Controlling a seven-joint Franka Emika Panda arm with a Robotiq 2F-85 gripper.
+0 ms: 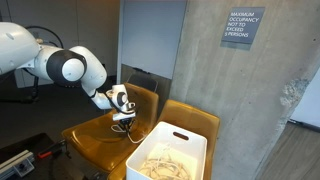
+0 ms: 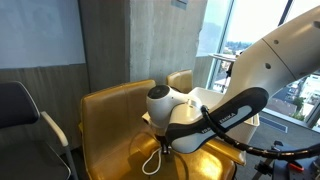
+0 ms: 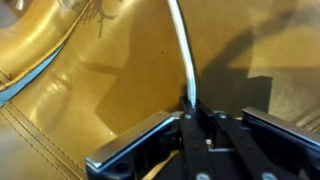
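A white rope (image 3: 186, 55) runs down into my gripper, which is shut on it in the wrist view. Across the tan leather chair seat (image 1: 90, 139), a stretch of the same pale rope (image 1: 134, 135) lies in loose bends below the gripper (image 1: 122, 119). In the second exterior view, a rope loop (image 2: 151, 163) hangs or lies low on the chair, beside the arm. The fingertips are small and partly hidden in both exterior views.
A white bin (image 1: 199, 150) holding pale coiled rope stands right of the arm, in front of a second tan chair (image 1: 194, 116). A concrete wall (image 1: 235, 85) rises behind. A dark chair (image 2: 35, 140) is at the left of the second exterior view.
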